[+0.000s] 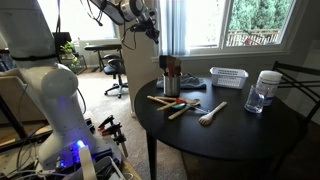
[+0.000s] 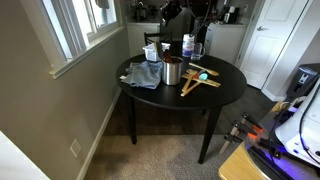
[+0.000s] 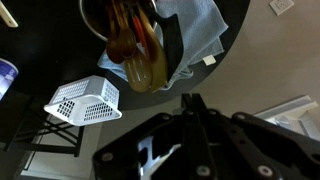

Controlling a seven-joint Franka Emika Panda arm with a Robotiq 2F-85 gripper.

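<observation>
A metal pot (image 1: 172,84) holding wooden utensils (image 3: 126,45) stands near the left edge of the dark round table. Several wooden utensils (image 1: 180,108) and a wooden spoon (image 1: 212,114) lie on the tabletop beside it, with a small blue-green item (image 2: 203,77) among them. A grey-blue cloth (image 2: 145,74) is next to the pot. My gripper is high above and clear of the pot. In the wrist view its dark fingertips look close together, as if shut; whether something thin is between them cannot be made out.
A white basket (image 1: 229,77) sits at the table's back and a large clear bottle (image 1: 262,92) stands to the right. The front of the round table (image 1: 235,145) is bare. A window and wall are behind.
</observation>
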